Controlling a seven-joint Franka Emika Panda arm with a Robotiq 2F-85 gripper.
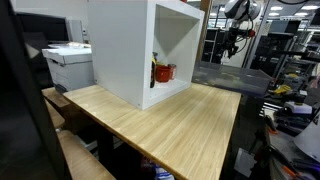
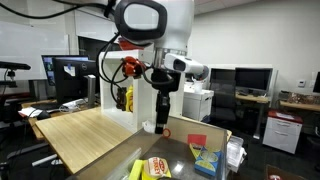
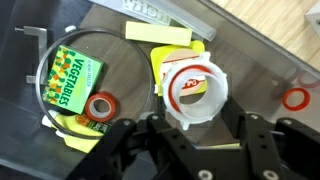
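Observation:
In the wrist view my gripper is shut on a hollow white plastic ring with an orange-red band inside its rim. Its opening faces the camera, and one finger stands on each side. Exterior view 2 shows the gripper (image 2: 160, 124) pointing down above a grey bin, with the white ring partly hidden by the fingers. Below, on the bin floor, lie a green-and-yellow vegetables box (image 3: 73, 80), a red tape roll (image 3: 100, 107) and a yellow item (image 3: 172, 56). In exterior view 1 the arm's end (image 1: 238, 35) is small, at the far upper right.
A dark wire hoop (image 3: 153, 77) and a ruler (image 3: 150, 11) cross the bin. A red ring (image 3: 296, 99) shows at its right. The wooden table (image 1: 180, 125) is mostly clear, with a white shelf (image 1: 122, 50) holding a red container (image 1: 163, 73).

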